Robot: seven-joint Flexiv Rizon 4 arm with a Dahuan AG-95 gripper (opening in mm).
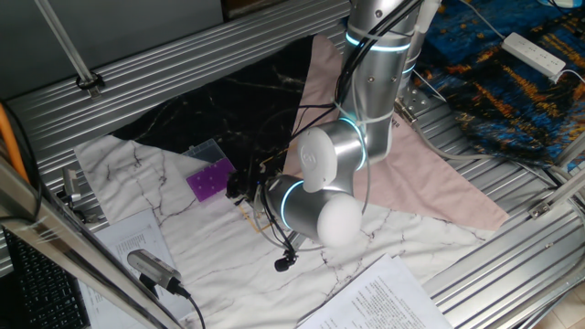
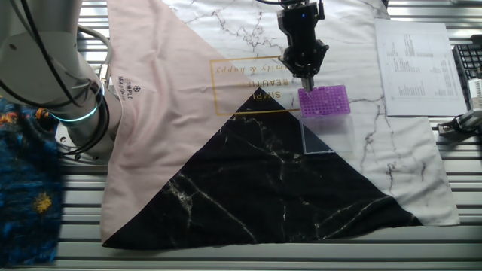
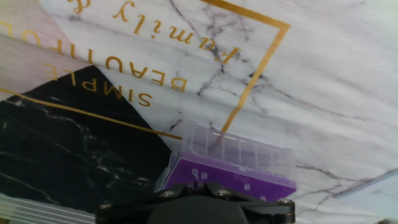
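A purple rack [image 2: 324, 100] with a grid of small holes lies on the cloth, its clear lid [image 2: 328, 138] opened out flat beside it. In the wrist view the purple rack [image 3: 230, 178] is partly covered by the gripper, and a few small pale pieces show on it. My gripper [image 2: 308, 86] points down at the rack's edge, its fingertips close together. The wrist view has the gripper along the bottom, in front of the rack. Whether anything thin sits between the fingertips, or whether they touch the rack, I cannot tell.
The cloth [image 2: 256, 196] is pink, black and white marble and mostly bare. Printed sheets [image 2: 422, 68] lie on the far side of the rack, near a keyboard [image 2: 468, 59]. More paper [image 1: 379, 297] lies at the front edge. A metal post [image 1: 69, 219] rises at the left.
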